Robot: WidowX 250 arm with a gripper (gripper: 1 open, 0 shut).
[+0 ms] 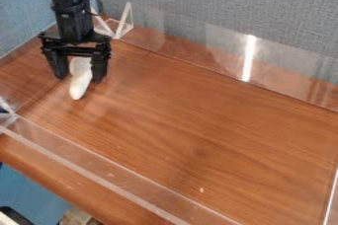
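My black gripper (79, 69) hangs low over the left back part of the wooden tabletop, its two fingers spread wide apart. Between and just below them lies a white elongated object (79, 84), tilted with its lower end toward the front. Its upper part is partly hidden by the gripper, and I cannot tell whether a finger touches it.
The wooden tabletop (211, 140) is clear to the right and front. Transparent low walls run along its edges. A white frame-like piece (125, 20) stands behind the gripper at the back left corner.
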